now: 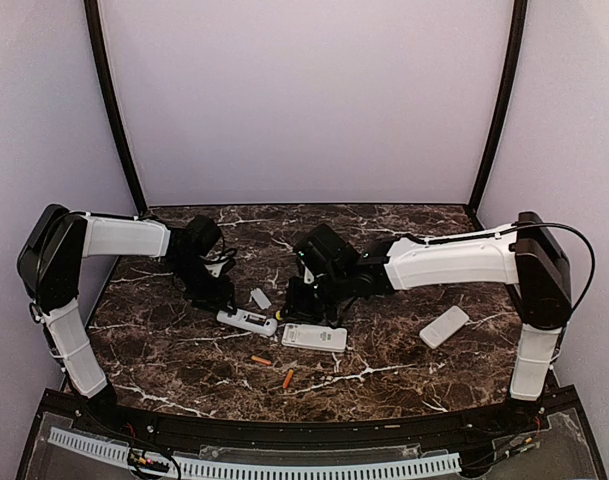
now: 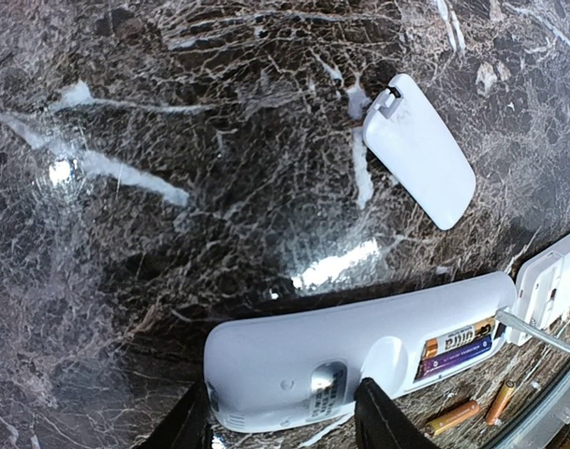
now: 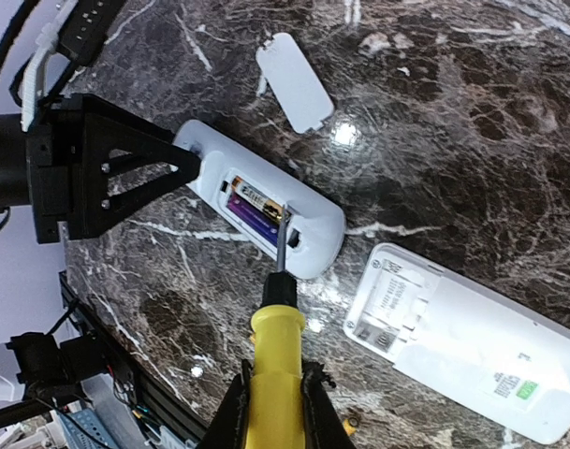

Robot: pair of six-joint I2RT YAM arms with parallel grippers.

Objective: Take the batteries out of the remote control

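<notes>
A white remote control (image 2: 266,360) lies back side up, its battery compartment uncovered. Two batteries sit in it side by side, an orange-and-black one (image 3: 256,199) and a purple one (image 3: 251,219). My left gripper is shut on the remote's end away from the compartment. In the right wrist view my right gripper is shut on the yellow handle of a screwdriver (image 3: 277,351). Its thin metal tip reaches into the compartment at the end of the orange-and-black battery; whether it touches is hard to tell. The white battery cover (image 2: 420,154) lies apart on the table.
Another white remote (image 3: 481,341) with an open, empty compartment lies close beside the first. Two orange batteries (image 1: 261,360) (image 1: 288,378) are loose towards the front. A white device (image 1: 444,327) rests at the right. Behind the arms the marbled table is clear.
</notes>
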